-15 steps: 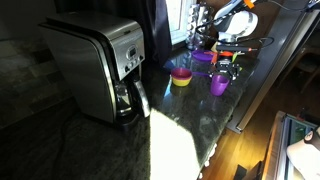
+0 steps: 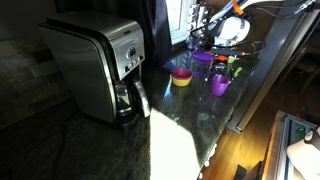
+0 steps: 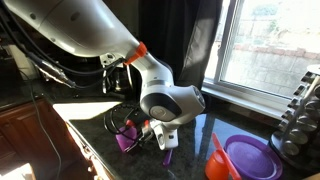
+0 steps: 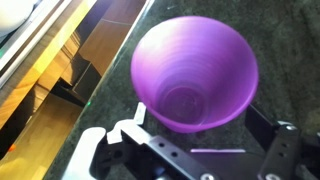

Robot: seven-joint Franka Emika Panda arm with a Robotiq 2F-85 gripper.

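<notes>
A purple cup (image 4: 195, 75) fills the upper middle of the wrist view, its mouth toward the camera and its inside empty. Below it in that view, my gripper has its dark fingers spread wide, one on each side. No cup wall is held between them. A thin purple piece (image 4: 218, 151) shows between the fingers low in the view; how it lies against them is unclear. Exterior view 1 has the cup (image 2: 220, 86) upright near the counter's right edge, with the gripper just behind it. In exterior view 2 the arm partly covers the cup (image 3: 126, 138).
A coffee maker (image 2: 100, 65) stands at the left. Nested red and yellow bowls (image 2: 181, 77) sit left of the cup. Farther back by the window are a purple plate (image 3: 254, 158), a red-orange item (image 3: 217, 165) and a rack (image 3: 298, 110). Bare counter lies in front.
The arm has shifted slightly, and the gripper now sits a little farther back and left of the cup. Green and yellow pieces beside it show more clearly. The cup and bowls have stayed put.
</notes>
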